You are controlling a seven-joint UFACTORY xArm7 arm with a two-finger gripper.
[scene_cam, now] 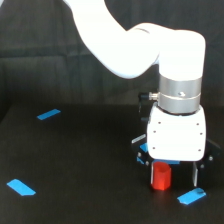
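A red block (161, 177) sits low on the right side of the camera view, just under the white hand of my gripper (173, 176). The fingers look spread apart, with the slim right finger (195, 173) well clear of the block. The block lies toward the left side of the gap. Dark space shows between it and the right finger. Whether the left finger touches the block cannot be made out. The hand points down, and the table contact is hard to judge.
Blue strips mark the dark table: one at the back left (49, 114), one at the front left (21, 187), and one at the front right (192, 196). More blue (144, 148) shows partly behind the hand. The table's left and middle are clear.
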